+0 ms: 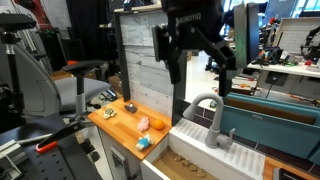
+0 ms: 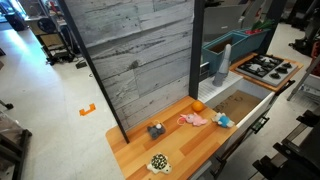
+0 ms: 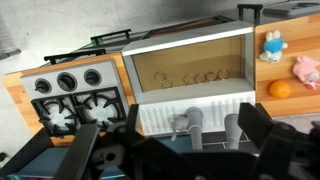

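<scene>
My gripper (image 1: 200, 82) hangs high above the sink in the first exterior view, its dark fingers wide apart with nothing between them. The wrist view looks down on the sink (image 3: 148, 97), a white-edged basin with a brown floor and several small rings in it. A grey faucet (image 3: 195, 128) stands at its edge. On the wooden counter beside the sink are an orange ball (image 3: 279, 89), a light-blue toy figure (image 3: 272, 46) and a pink toy (image 3: 306, 69). The gripper does not appear in the second exterior view.
A toy stove (image 3: 78, 97) with black burners and knobs lies on the sink's other side. Behind the sink runs a teal bin (image 1: 262, 122). A grey plank wall (image 2: 150, 70) backs the counter. A dark object (image 2: 156, 130) and a speckled one (image 2: 159, 163) rest toward the counter's end.
</scene>
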